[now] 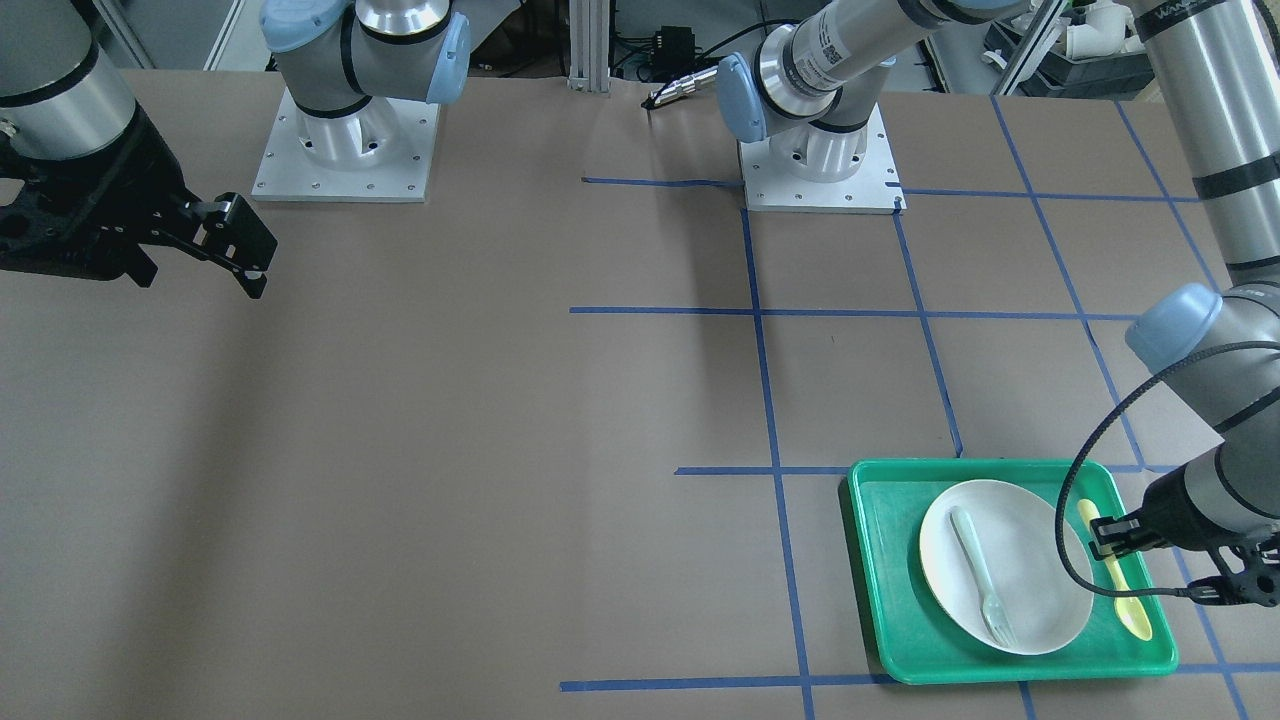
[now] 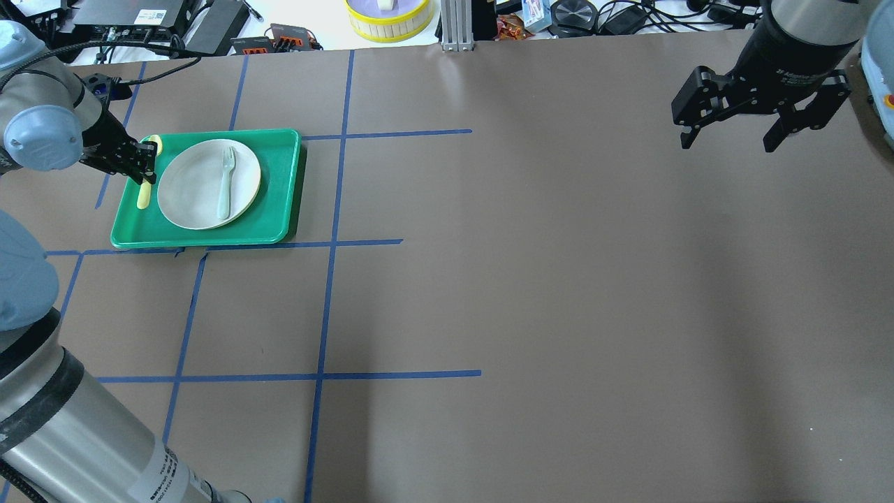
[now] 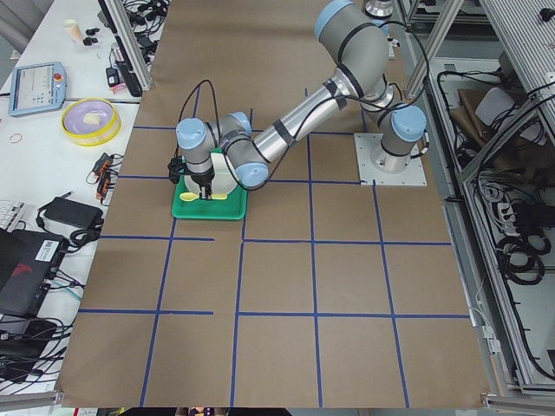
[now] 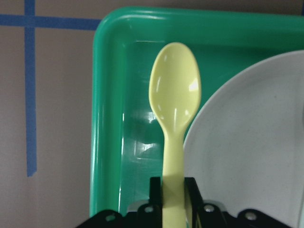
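Note:
My gripper is shut on the handle of a pale yellow spoon (image 4: 174, 95), held over the edge of the green tray (image 4: 107, 142) beside the white plate (image 4: 247, 142). In the front view the spoon (image 1: 1130, 612) hangs at the tray's right side. A pale fork (image 2: 225, 188) lies on the plate (image 2: 188, 193).
The table (image 1: 420, 456) left of the tray is bare apart from blue tape lines. A second black gripper (image 2: 758, 109) hangs at the other side. Other arm bases stand along the back edge.

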